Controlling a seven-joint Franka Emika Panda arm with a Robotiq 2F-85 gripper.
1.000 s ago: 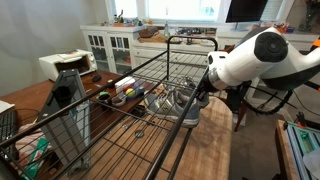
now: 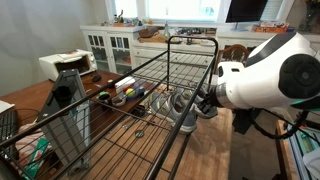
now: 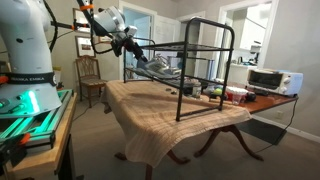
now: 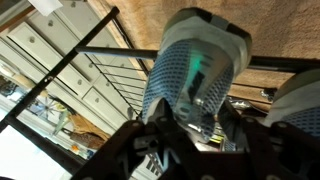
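A grey-blue mesh shoe (image 4: 180, 75) with a pale toe fills the middle of the wrist view. My gripper is shut on it, the dark fingers reaching over its opening. A second, similar shoe (image 4: 300, 105) lies close beside it at the right edge of that view. In exterior view 1, my gripper (image 2: 207, 98) is at the near side of the black wire rack, and a grey shoe (image 2: 178, 104) shows behind the rack's bar. From exterior view 2, the gripper (image 3: 137, 52) meets the shoes (image 3: 160, 68) at shelf height. The exact grip is partly hidden.
The black wire rack (image 3: 181, 75) stands on a wooden table (image 3: 135, 108), its bars close around the shoes. Small items, including scissors (image 2: 140, 132), lie beyond the rack. A white toaster oven (image 3: 272, 82) stands at the back. The tabletop's near end is clear.
The arm has swung right and lower in exterior view 1. My gripper has shifted slightly right, and some grey shoe now shows farther right beneath it. The rack stays in place.
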